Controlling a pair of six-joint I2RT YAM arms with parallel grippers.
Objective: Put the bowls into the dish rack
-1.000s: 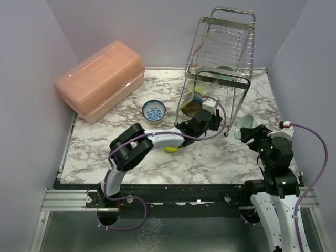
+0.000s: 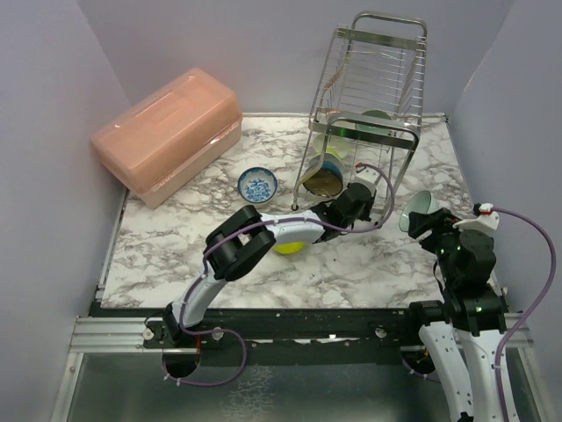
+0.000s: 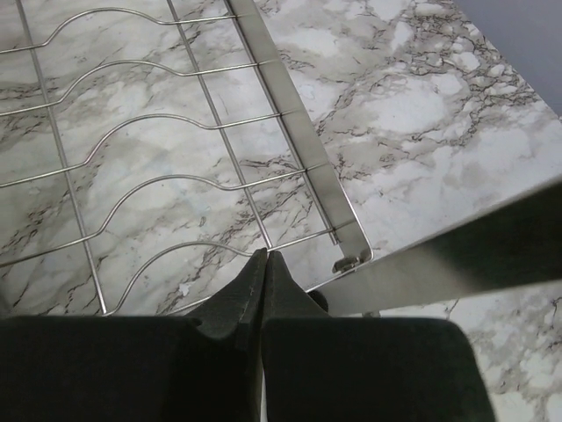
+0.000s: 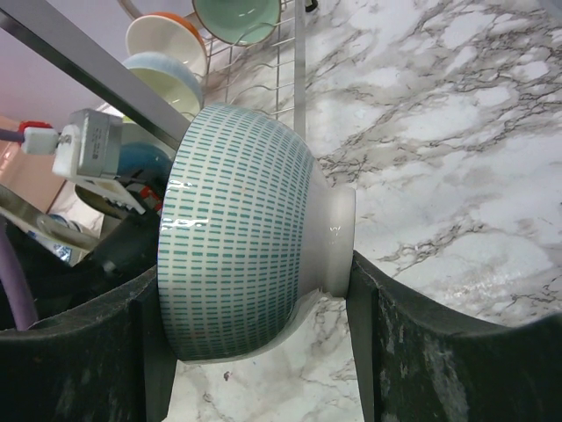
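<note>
Tips together and nothing between them, my left gripper is shut at the front right corner of the dish rack point(image 3: 316, 167). The rack's front upright point(image 3: 457, 251) passes outside its fingers, on their right. My right gripper point(image 2: 425, 227) is shut on the green-dashed white bowl point(image 4: 235, 230), held tilted to the right of the rack. Inside the rack stand a dark blue bowl with a brown inside point(image 2: 324, 181), a pale blue bowl point(image 4: 165, 81), an orange-rimmed bowl point(image 4: 163, 42) and a green bowl point(image 4: 239, 16).
A blue-patterned bowl point(image 2: 257, 185) sits on the marble table point(image 2: 167, 255) left of the rack. A yellow bowl point(image 2: 288, 249) is partly hidden under my left arm. The pink box point(image 2: 167, 132) takes up the back left. Table space right of the rack is clear.
My left gripper has moved right along the rack's front. Its fingers closed just left of the rack's front upright and missed it. The right gripper, still holding its bowl, shifted slightly.
</note>
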